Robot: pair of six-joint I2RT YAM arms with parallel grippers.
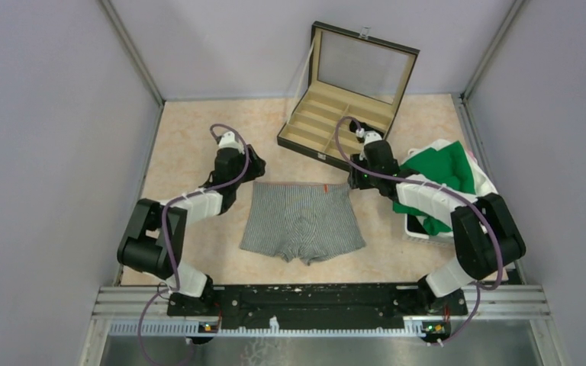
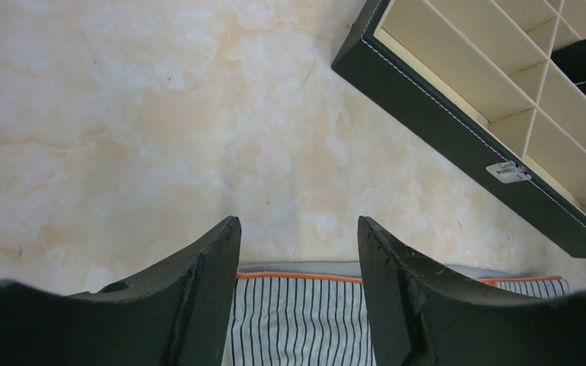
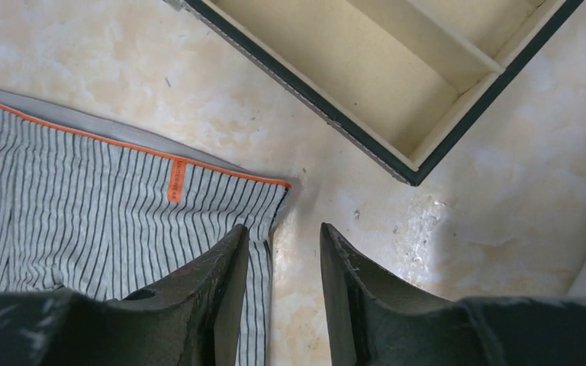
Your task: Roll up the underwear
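Grey striped underwear (image 1: 301,217) with an orange waistband edge lies spread on the table, waistband toward the back and legs toward the front. My left gripper (image 1: 255,166) is open above the waistband's left end; in the left wrist view the band (image 2: 300,276) passes behind its fingers. My right gripper (image 1: 355,174) is open over the waistband's right end; in the right wrist view that corner (image 3: 275,194) sits just beyond the fingertips, with nothing held.
An open compartment case (image 1: 311,131) with a black item inside stands at the back. A white basket (image 1: 426,237) with green and white cloths is at the right. The back left of the table (image 1: 198,130) is clear.
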